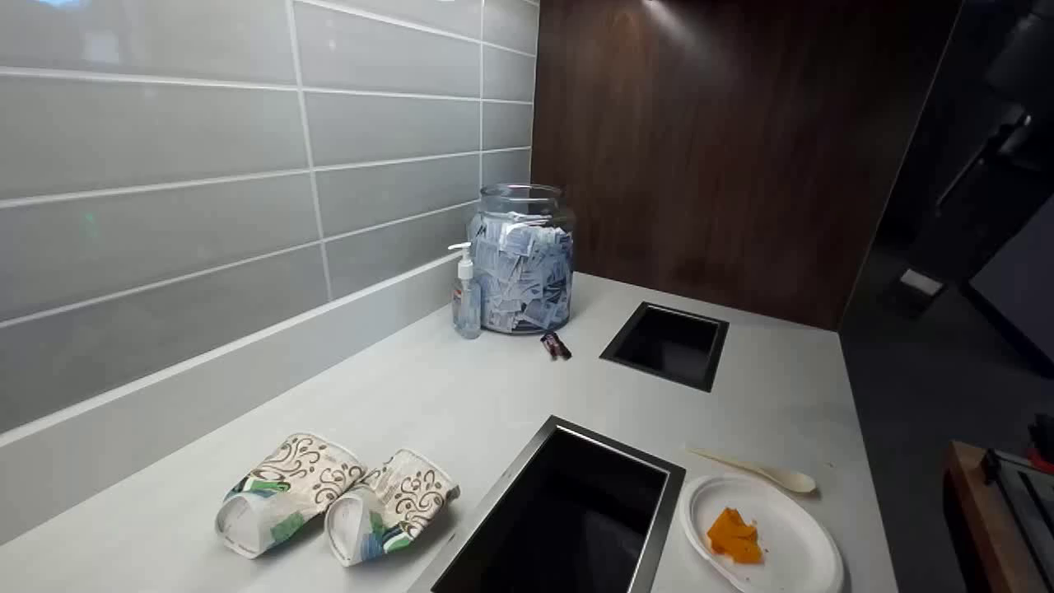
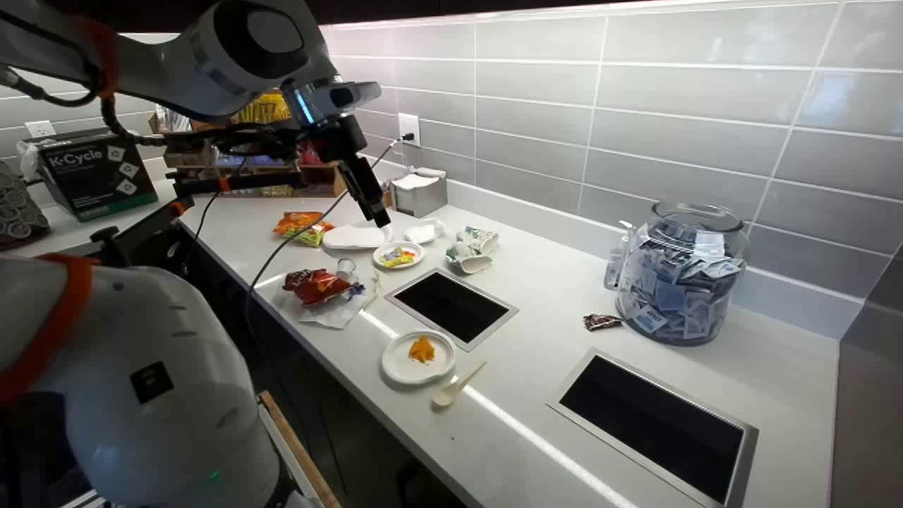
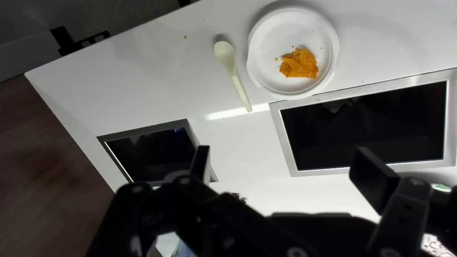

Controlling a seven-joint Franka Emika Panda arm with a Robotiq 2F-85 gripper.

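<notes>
My gripper stands open above the white counter, its two fingers wide apart with nothing between them. In the wrist view, a white plate (image 3: 268, 32) bearing orange chips (image 3: 300, 64) lies ahead of the fingers, beside the larger dark opening. A pale spoon (image 3: 231, 64) rests on the counter next to that plate. Two crumpled patterned paper cups (image 1: 296, 484) lie on their sides near the tiled wall. A dark candy wrapper (image 2: 602, 322) sits by the big glass jar (image 2: 683, 279) of small packets.
Two metal-framed openings, one larger (image 1: 565, 514) and one smaller (image 1: 667, 346), are set into the counter. Beside the jar stands a pump bottle (image 1: 466, 296). A red snack bag (image 2: 317, 286), an orange bag (image 2: 302, 227) and a candy plate (image 2: 398, 255) occupy the counter's far left.
</notes>
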